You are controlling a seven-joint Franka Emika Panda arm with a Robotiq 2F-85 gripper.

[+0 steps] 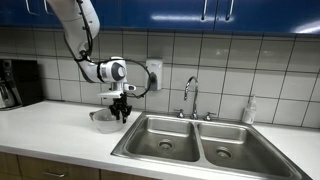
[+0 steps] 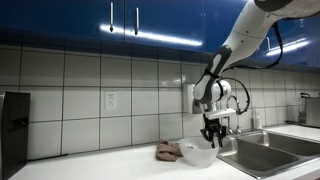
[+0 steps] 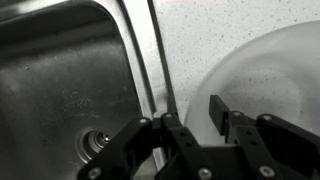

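A whitish translucent bowl (image 1: 104,124) stands on the white counter, left of the double sink. In the second exterior view the same bowl (image 2: 196,156) has my gripper (image 2: 213,141) over its sink-side edge. From the wrist, my gripper is open, its two dark fingers apart. The bowl's curved rim passes between them: one finger appears over the bowl's inside, the other on the side toward the sink. Whether either finger touches the wall cannot be made out.
The steel double sink (image 1: 212,148) lies right beside the bowl, with a faucet (image 1: 193,95) behind it. A brown cloth (image 2: 168,151) rests close to the bowl. A soap bottle (image 1: 249,111) stands at the back right. Counter space just left of the bowl is taken up by the brown cloth.
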